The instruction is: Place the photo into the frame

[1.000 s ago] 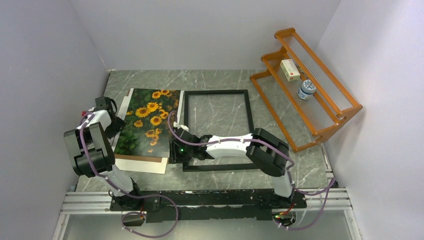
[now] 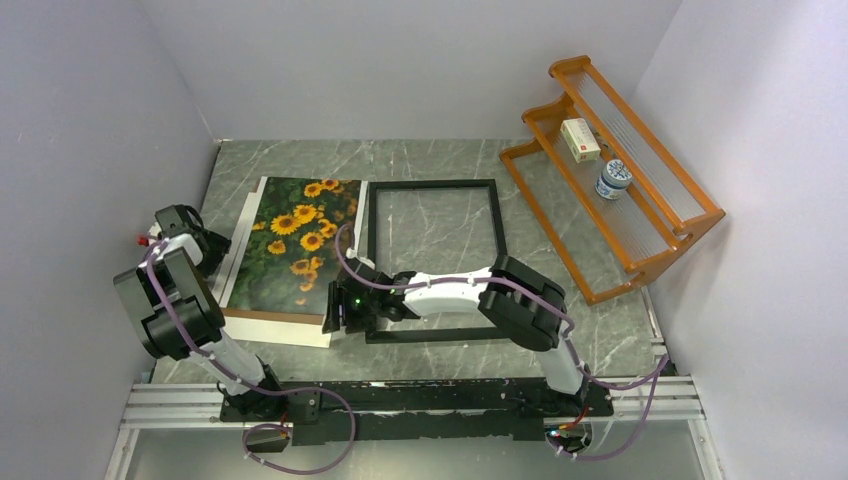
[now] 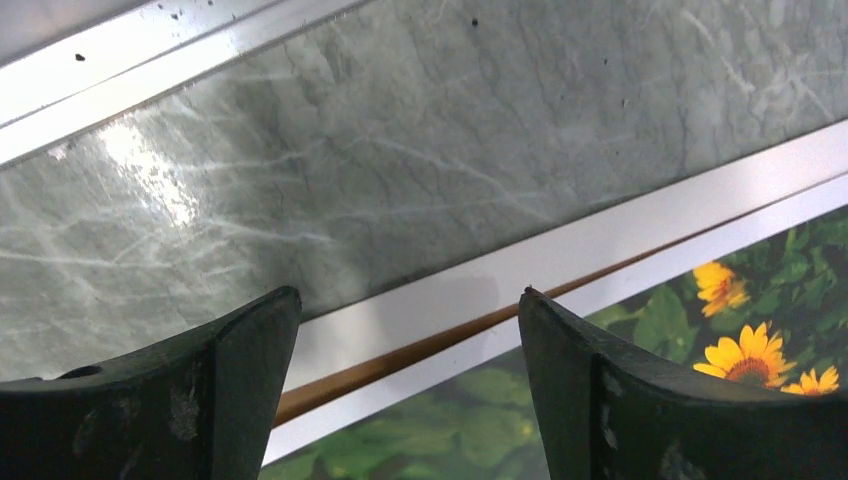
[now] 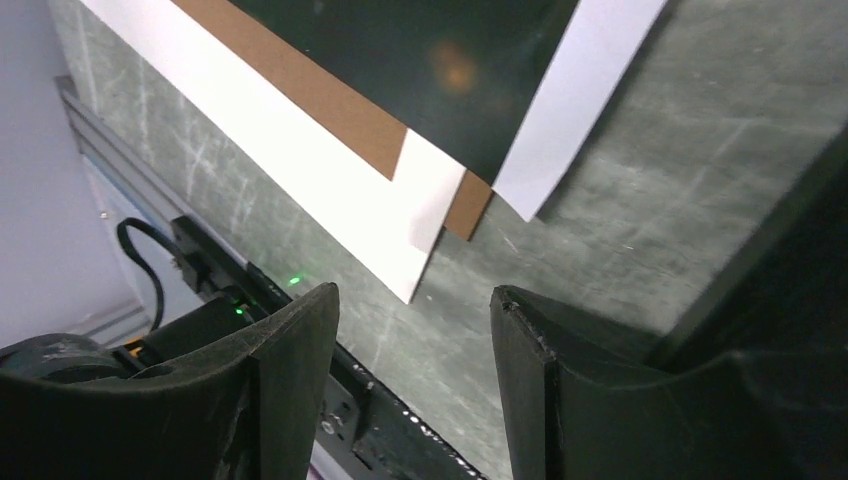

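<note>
The sunflower photo point(image 2: 300, 245) with white side borders lies flat left of the black frame point(image 2: 437, 184). Beneath it are a brown backing board point(image 4: 345, 125) and a white sheet point(image 2: 280, 330), whose edges stick out unevenly at the front and left. My left gripper is partly open above the left edges of the photo and sheet, nothing held. At the photo's front right corner, my right gripper stands open, its fingers point(image 4: 300, 360) over bare table by the sheet's corner. The right arm crosses above the frame and hides part of it.
A wooden shelf point(image 2: 640, 265) stands at the right with a small box point(image 2: 580, 140) and a blue-white jar point(image 2: 614, 178). Bare grey table point(image 2: 440, 160) shows behind the frame. The left wall is close to my left arm.
My left gripper has drawn back leftward, away from the photo's edge. The right gripper has shifted slightly left and toward the front. The photo and frame show no clear movement.
</note>
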